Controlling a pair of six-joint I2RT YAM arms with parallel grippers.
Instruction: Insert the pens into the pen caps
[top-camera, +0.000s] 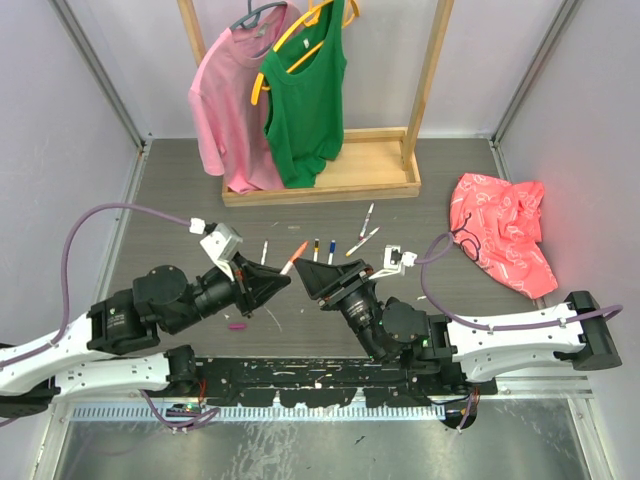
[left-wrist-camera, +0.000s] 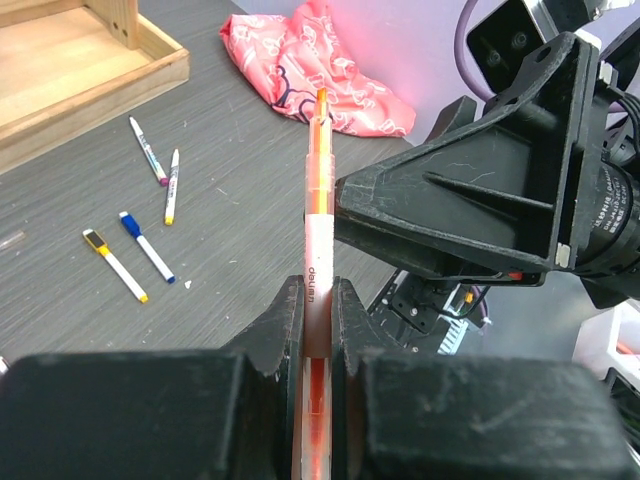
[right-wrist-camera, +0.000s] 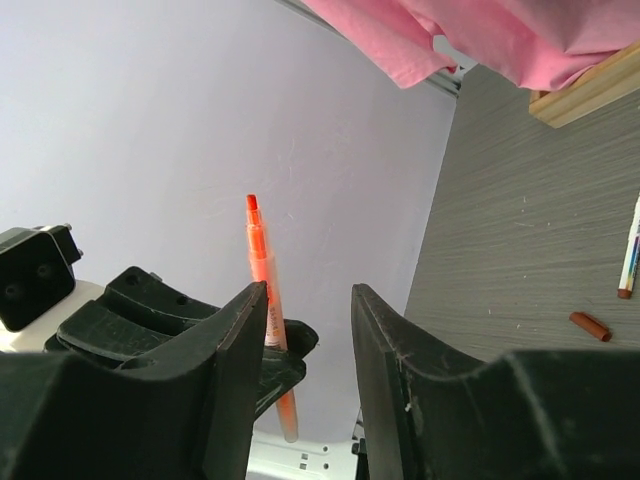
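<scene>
My left gripper (top-camera: 283, 275) is shut on the middle of an orange pen (left-wrist-camera: 319, 245) with a white label. The pen's narrow red-tipped end (right-wrist-camera: 252, 203) is bare and points up in the right wrist view. No cap sits on that end. My right gripper stands open beside the pen, a clear gap between its fingers and no cap in it. From the top, the right gripper's fingers (top-camera: 305, 272) are just right of the pen. A brown-red cap (right-wrist-camera: 590, 326) lies on the table, and a magenta piece (top-camera: 236, 326) lies at lower left.
Several pens lie on the table, including a yellow one (left-wrist-camera: 116, 265), a blue one (left-wrist-camera: 147, 246) and a pair (left-wrist-camera: 172, 188) farther back. The wooden rack base (top-camera: 300, 194) with hanging shirts stands behind. A red patterned cloth (top-camera: 500, 235) lies at right.
</scene>
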